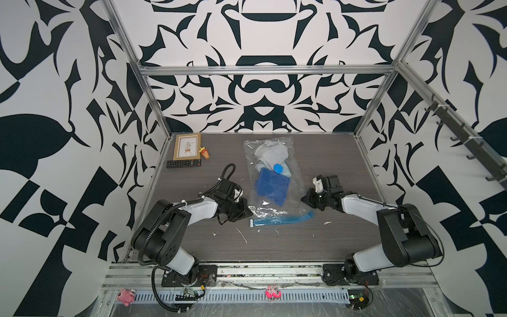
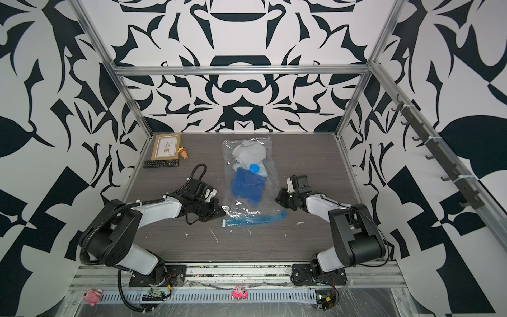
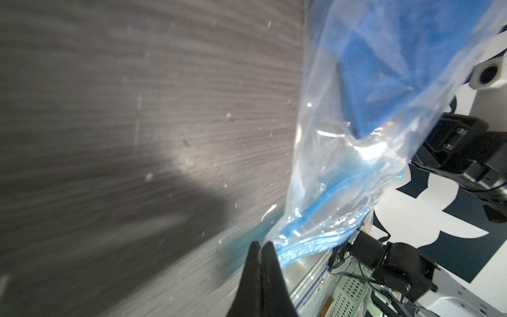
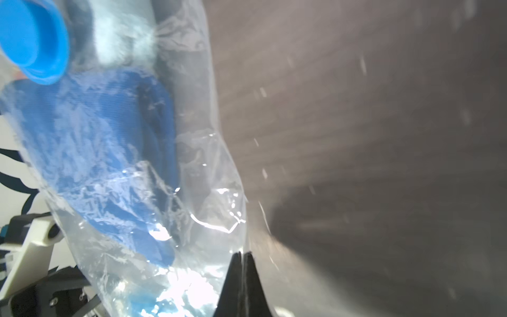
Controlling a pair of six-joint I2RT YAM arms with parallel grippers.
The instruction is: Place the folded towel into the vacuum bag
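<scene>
The clear vacuum bag [image 1: 253, 203] is mid-table, its front zip end lifted off the table, with a blue folded towel [image 1: 272, 187] and a pale grey-white cloth [image 1: 272, 153] inside it. Its round blue valve cap [image 1: 277, 168] sits over the contents, and its blue zip strip [image 1: 280, 220] faces the front. My left gripper is shut at the bag's left edge by the zip end, where the film meets its fingertips. At the right edge, my right gripper is also shut, tips against the film. Whether either pinches the thin film is hard to tell.
At the back left are a picture frame [image 1: 187, 146], a black remote [image 1: 183, 163] and a small toy [image 1: 204, 152]. Small white scraps [image 1: 241, 235] dot the table. Bare table lies on both sides behind the arms.
</scene>
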